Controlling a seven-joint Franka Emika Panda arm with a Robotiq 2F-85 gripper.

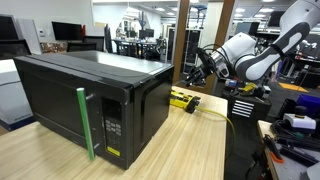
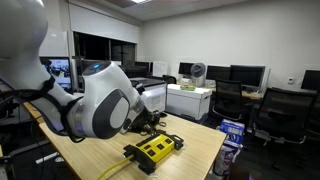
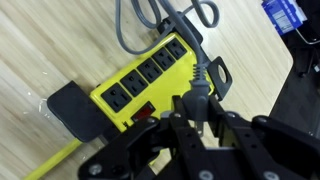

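A yellow power strip [image 3: 150,82] with a row of black sockets and a red switch lies on the wooden table. It also shows beyond the microwave, as a yellow strip [image 1: 184,100], and in front of the arm, as a yellow strip [image 2: 156,150]. My gripper is shut on a grey plug [image 3: 198,90], whose cable runs up the wrist view. The plug appears over the strip's right-hand end; whether it touches a socket cannot be told. In the first exterior view the gripper [image 1: 193,80] is above the strip.
A large black microwave [image 1: 75,105] fills the left of the table. From the strip, a yellow cord [image 1: 225,120] trails over the table's right edge. Bare tabletop [image 1: 185,150] lies in front; grey cable loops [image 3: 160,20] lie beside the strip.
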